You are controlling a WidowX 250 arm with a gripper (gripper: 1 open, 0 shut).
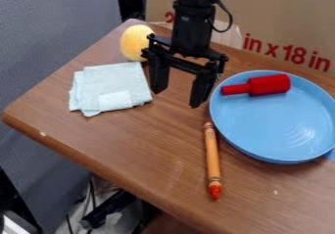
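Note:
My black gripper (178, 81) hangs over the middle of the wooden table (131, 150), open, with nothing visible between its two fingers. To its left lies a folded pale blue cloth (108, 87). Behind it, at the upper left, is a yellow round object (133, 43). To the right a blue plate (272, 125) holds a red cylindrical object (267, 84) near its back rim. An orange crayon-like stick (211, 160) with a red tip lies lengthwise beside the plate, below the gripper.
A cardboard box (288, 23) stands along the back of the table. The table's left edge drops to a grey padded area. The front left and centre of the tabletop are otherwise clear.

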